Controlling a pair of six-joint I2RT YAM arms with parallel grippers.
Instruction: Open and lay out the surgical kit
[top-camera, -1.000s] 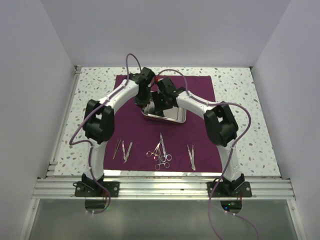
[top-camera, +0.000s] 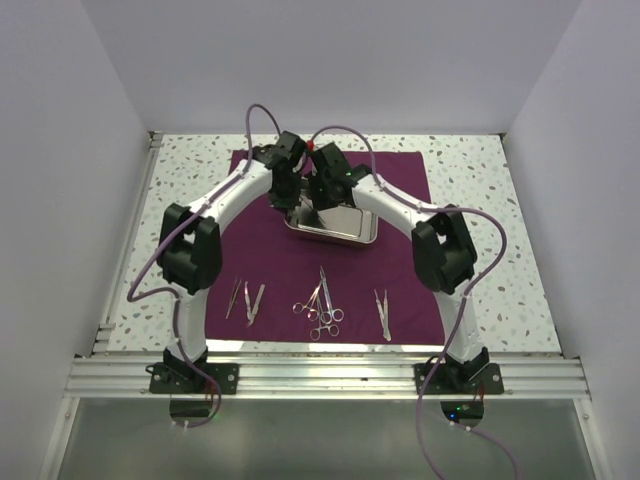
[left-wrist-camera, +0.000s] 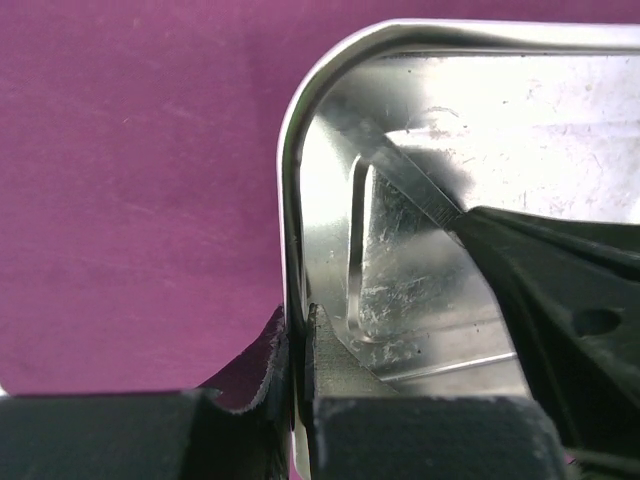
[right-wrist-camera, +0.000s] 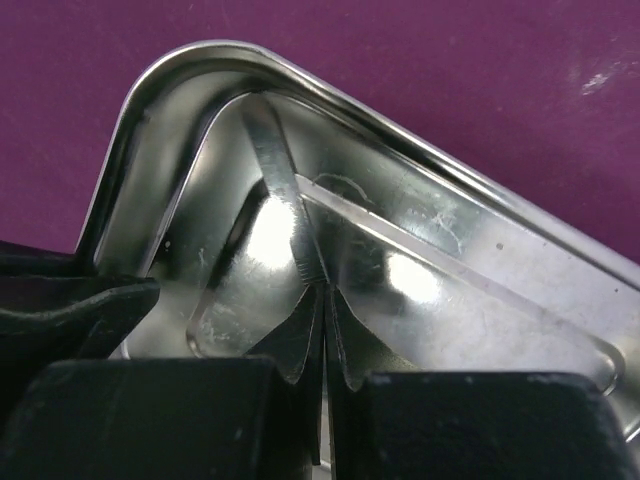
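Observation:
A shallow silver tray (top-camera: 335, 238) sits on the purple cloth under both arms. My left gripper is shut on the tray's rim at one side. Inside a corner of the tray lies a thin flat metal instrument (right-wrist-camera: 275, 170), one end towards the corner. My right gripper is shut, its tips meeting right at the instrument's near end; whether they pinch it cannot be made out. On the cloth in front lie slim instruments (top-camera: 247, 302) at left, ring-handled scissors and clamps (top-camera: 324, 308) in the middle, and two slim tools (top-camera: 384, 315) at right.
Purple cloth (top-camera: 270, 275) is bare between the tray and the front row of instruments. Both grippers are close together over the tray. Speckled table (top-camera: 490, 280) shows clear on either side of the cloth.
The tray shifted slightly right over the last second. My right gripper stayed over the tray. The front instruments have not moved.

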